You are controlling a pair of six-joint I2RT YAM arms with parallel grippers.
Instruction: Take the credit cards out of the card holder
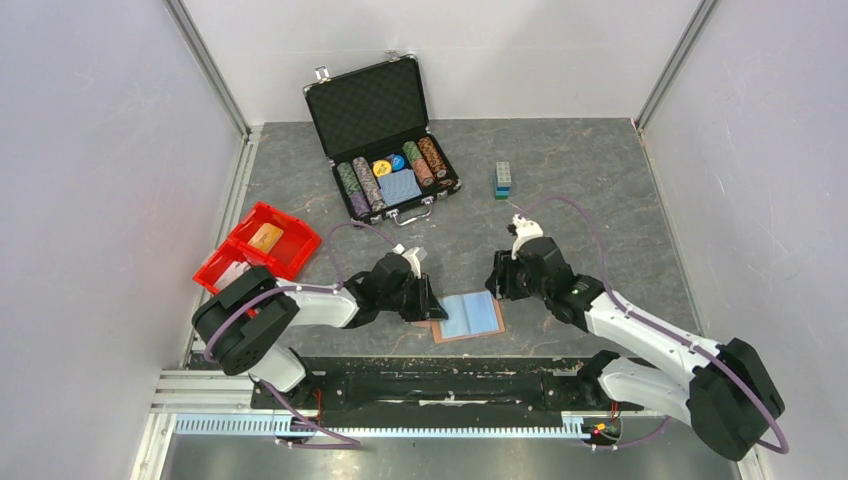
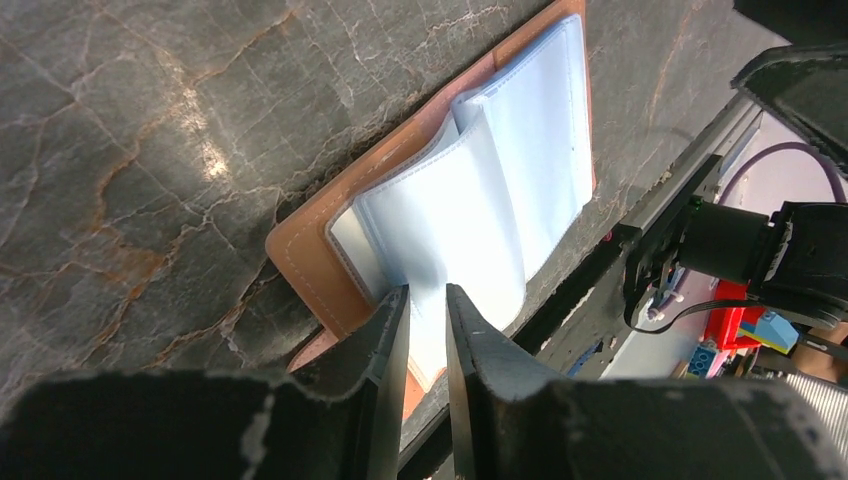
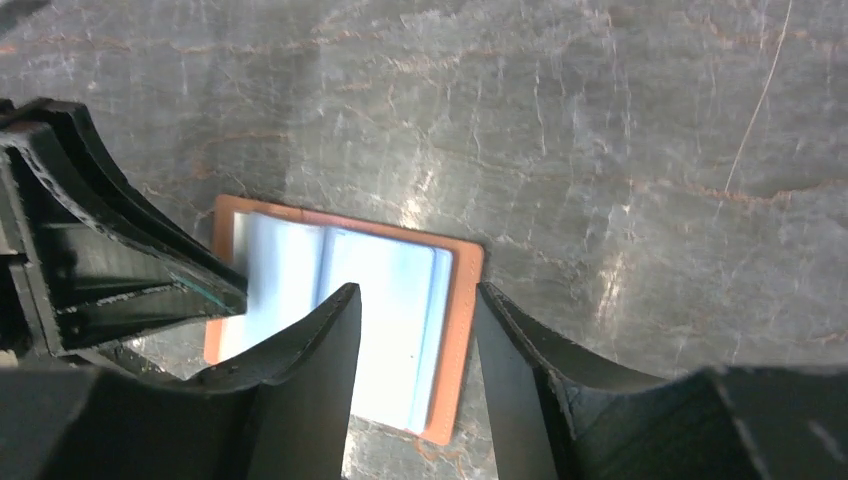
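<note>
The open card holder [image 1: 470,315], tan with pale blue-white sleeves, lies flat near the front edge. No separate card is clearly visible. My left gripper is at the holder's left end, its fingertips a narrow gap apart over the white sleeve; whether the sleeve is between them is unclear. My right gripper is part open above and beyond the holder's right end, with nothing seen between its fingers.
A red bin [image 1: 285,245] sits at left. An open chip case [image 1: 365,100] stands at the back, with a small stack of boxes [image 1: 502,180] to its right. The grey floor between is clear.
</note>
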